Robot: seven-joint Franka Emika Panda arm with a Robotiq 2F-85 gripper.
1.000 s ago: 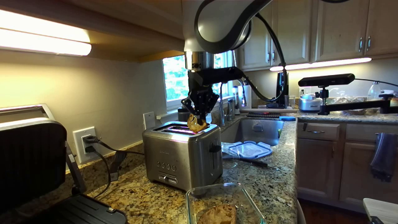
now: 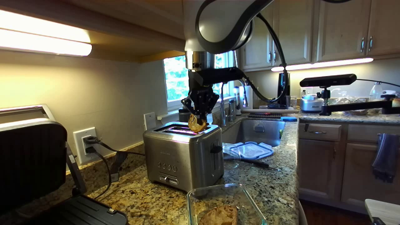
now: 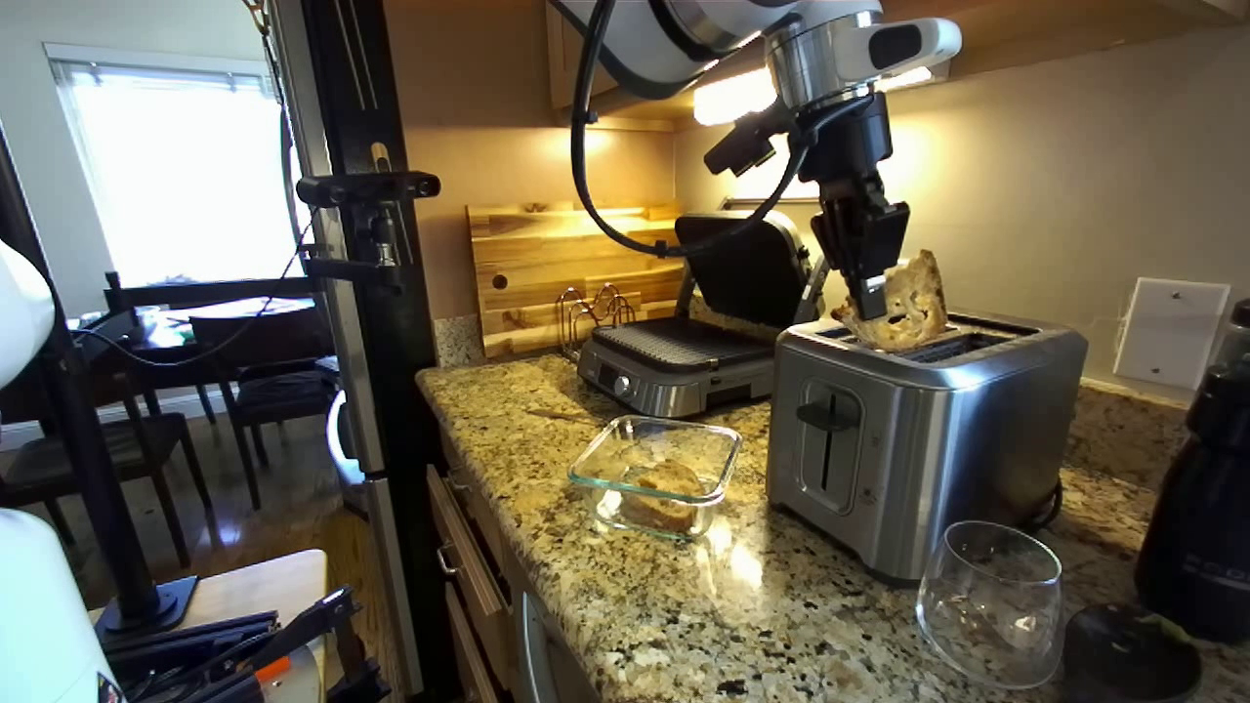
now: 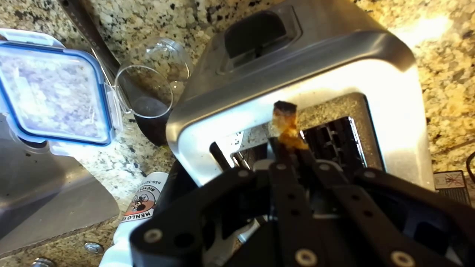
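Observation:
A browned slice of bread (image 3: 916,307) stands on edge at the top of the steel toaster (image 2: 179,161), tilted over the slots. My gripper points down above the toaster and is shut on the slice, whose dark-crusted edge pokes out past the fingertips in the wrist view. In exterior view 2 the slice's lower edge meets the toaster's top near the slot on the lever side; whether any of it is inside that slot I cannot tell. Another piece of bread (image 3: 663,492) lies in the glass container (image 3: 586,475) on the counter.
An open contact grill (image 3: 691,357) stands behind the glass container. By the toaster's lever end are a clear drinking glass (image 3: 990,609) and a blue-rimmed lid (image 2: 252,150). A wall cabinet overhangs the arm; the sink (image 2: 243,131) lies beyond.
My gripper has shifted very slightly to the left in exterior view 1. The slice is still at the toaster's top.

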